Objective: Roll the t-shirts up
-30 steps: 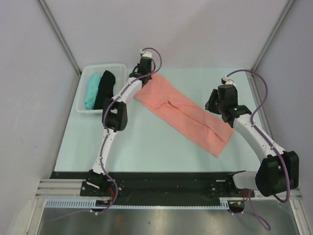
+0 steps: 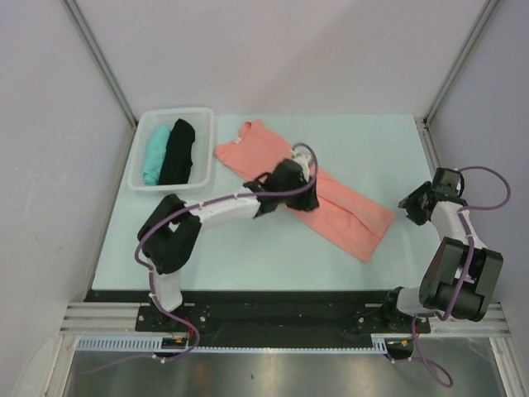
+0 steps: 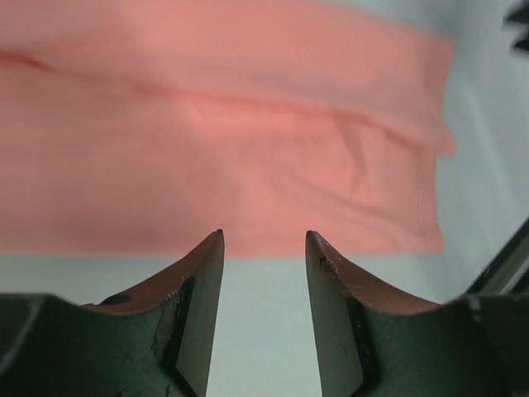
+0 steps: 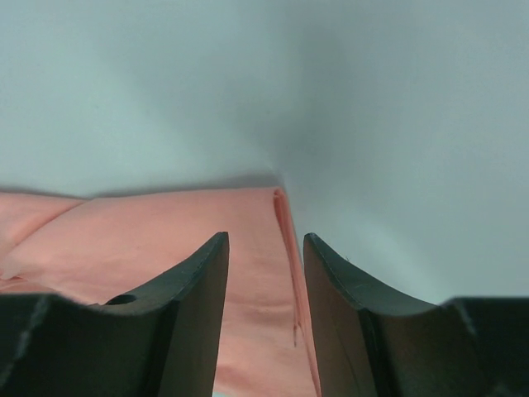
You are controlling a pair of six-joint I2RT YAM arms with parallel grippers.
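A salmon-pink t-shirt (image 2: 345, 223) lies spread diagonally across the table, loosely folded along its length. My left gripper (image 2: 304, 194) is above its middle, blurred in the top view; in the left wrist view the fingertips (image 3: 216, 246) hang a little apart over the cloth (image 3: 182, 165), nothing seen between them. My right gripper (image 2: 407, 207) stands open beside the shirt's right end; in the right wrist view its fingertips (image 4: 221, 248) are over the corner of the cloth (image 4: 231, 248).
A white bin (image 2: 139, 149) at the back left holds a turquoise roll (image 2: 157, 155) and a black roll (image 2: 178, 155). The table (image 2: 165, 248) is bare at the front left and at the back right.
My left gripper has swung from the shirt's back-left end toward the front right, over its middle. My right gripper has moved rightward to the shirt's end. The shirt looks unchanged.
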